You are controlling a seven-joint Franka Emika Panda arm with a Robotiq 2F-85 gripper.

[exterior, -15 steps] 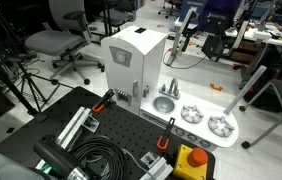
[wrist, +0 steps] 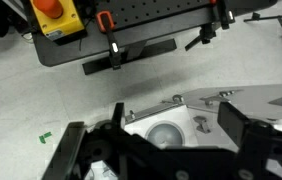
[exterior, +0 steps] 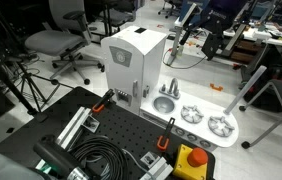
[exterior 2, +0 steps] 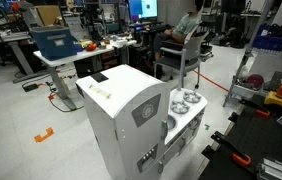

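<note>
My gripper stands open in the wrist view, its dark fingers [wrist: 71,148] wide apart with nothing between them. Below the camera lies the grey round sink [wrist: 165,135] of a white toy kitchen. In exterior view 1, the gripper hangs at the top, above and behind the kitchen counter [exterior: 186,105]. That counter carries a sink [exterior: 163,105], a tap [exterior: 173,88] and two silver burners [exterior: 220,126]. A tall white cabinet [exterior: 134,62] rises at its left end. Exterior view 2 shows the cabinet [exterior 2: 126,115] large in front, with the burners [exterior 2: 186,97] beyond it.
A black perforated table [exterior: 131,130] borders the kitchen, bearing coiled black cables [exterior: 99,155] and a yellow box with a red button [exterior: 192,160]. Orange-handled clamps [exterior: 165,140] grip its edge. Office chairs [exterior: 61,38] stand behind; open grey floor surrounds the kitchen.
The arm at the top of exterior view 1 has tilted slightly. The kitchen and the things on the black table look unmoved.
</note>
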